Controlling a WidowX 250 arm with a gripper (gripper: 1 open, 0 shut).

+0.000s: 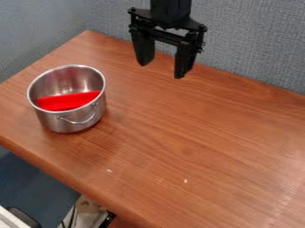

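Observation:
A steel pot (67, 84) with a wire handle stands upright at the left of the wooden table, a red object (66, 100) lying inside it. My black gripper (163, 63) hangs at the top centre, above the back of the table and apart from the pot, its two fingers wide apart with nothing between them.
The wooden table (197, 142) is clear in the middle and on the right. A grey wall runs behind it. Dark floor, cables and some small items show beyond the lower left edge.

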